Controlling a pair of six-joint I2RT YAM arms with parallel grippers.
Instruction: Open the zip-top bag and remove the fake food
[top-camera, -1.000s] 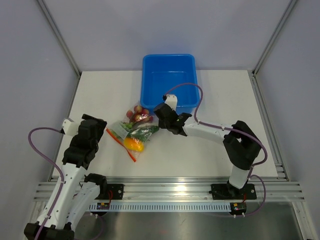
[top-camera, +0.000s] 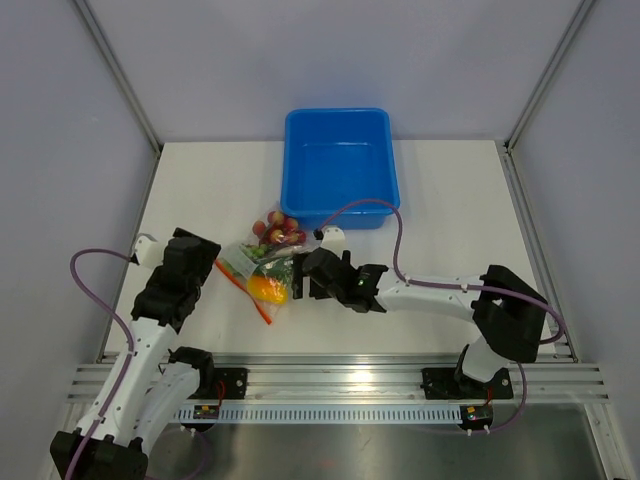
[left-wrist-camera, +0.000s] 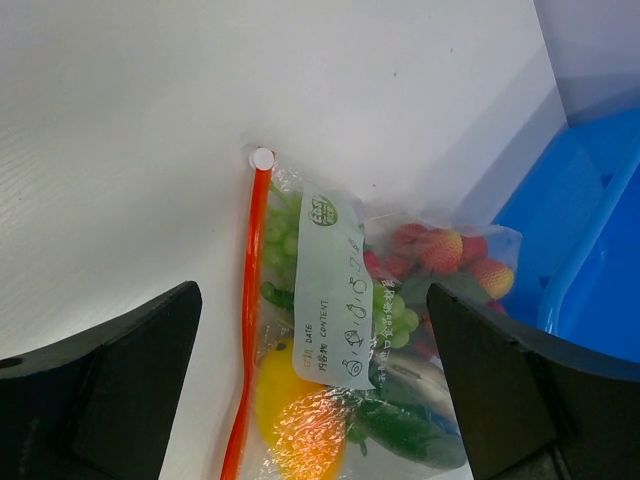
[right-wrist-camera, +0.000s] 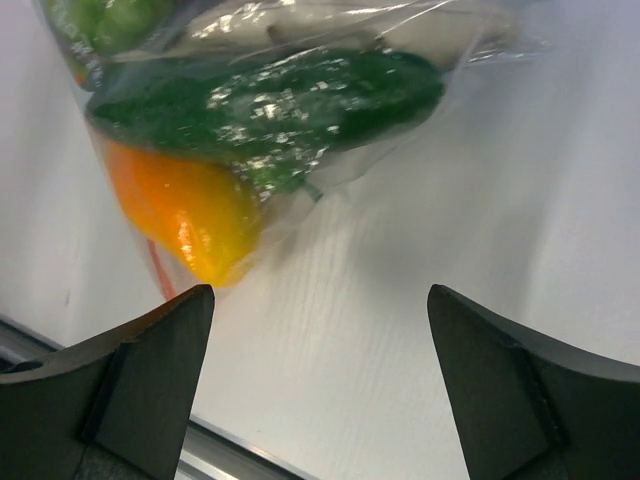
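A clear zip top bag (top-camera: 262, 262) full of fake food lies flat on the white table, its orange zip strip (left-wrist-camera: 250, 300) along the left side with a white slider (left-wrist-camera: 262, 159) at the far end. Inside show a yellow-orange pepper (left-wrist-camera: 297, 415), a dark green vegetable (right-wrist-camera: 280, 100), green grapes (left-wrist-camera: 393, 316) and strawberries (left-wrist-camera: 440, 250). My left gripper stands open to the left of the bag in the top view, holding nothing. At the bag's right lower side is my right gripper (top-camera: 312, 290), open over bare table, with the bag just beyond its fingers (right-wrist-camera: 150, 370).
An empty-looking blue bin (top-camera: 340, 165) stands behind the bag, close to its far end. Free table (top-camera: 450, 210) lies to the right, and a metal rail (top-camera: 350, 365) runs along the front edge.
My right gripper has moved left and toward the front edge, to beside the bag. The left gripper has shifted slightly right. The bag stays where it was.
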